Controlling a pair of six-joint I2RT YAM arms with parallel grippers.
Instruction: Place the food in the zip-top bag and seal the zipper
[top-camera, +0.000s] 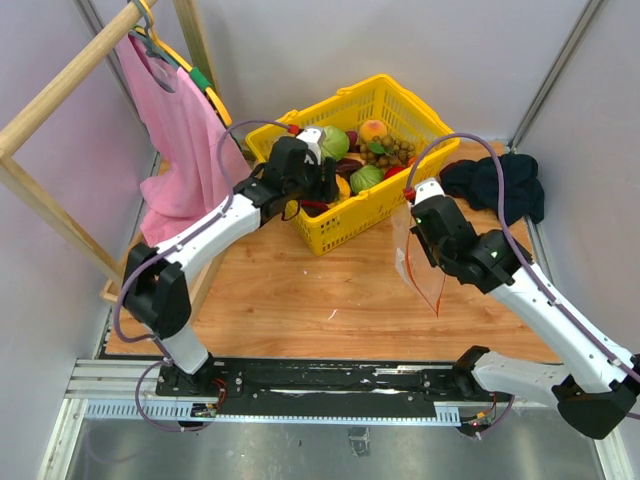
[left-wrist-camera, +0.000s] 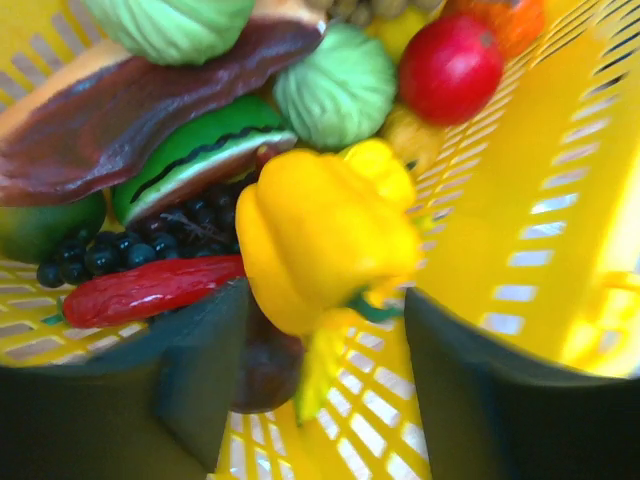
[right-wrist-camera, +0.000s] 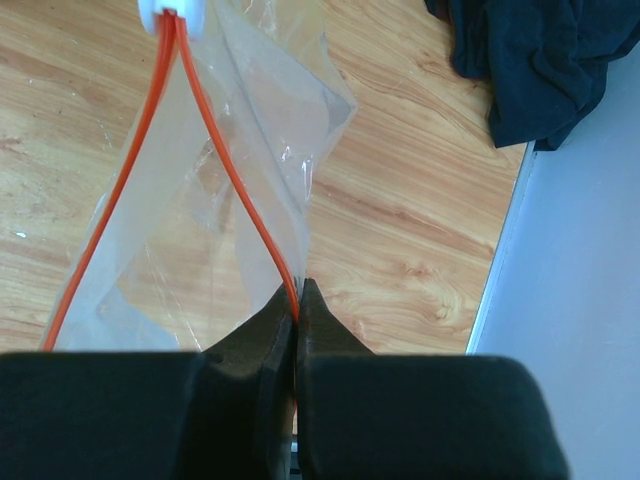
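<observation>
The yellow basket (top-camera: 330, 235) holds toy food. In the left wrist view a yellow bell pepper (left-wrist-camera: 320, 230) lies below and between the fingers of my left gripper, which is part open, with a red chilli (left-wrist-camera: 140, 290), black grapes (left-wrist-camera: 105, 255) and cabbages (left-wrist-camera: 335, 85) around it. My right gripper is shut on the edge of the clear zip top bag (right-wrist-camera: 190, 250), by its orange zipper strip. The bag hangs over the table to the right of the basket, its white slider (right-wrist-camera: 170, 15) at the far end.
A pink garment (top-camera: 180, 140) hangs on a wooden rack at the left. A dark cloth (top-camera: 510, 185) lies at the back right. The front middle of the table (top-camera: 300, 310) is clear.
</observation>
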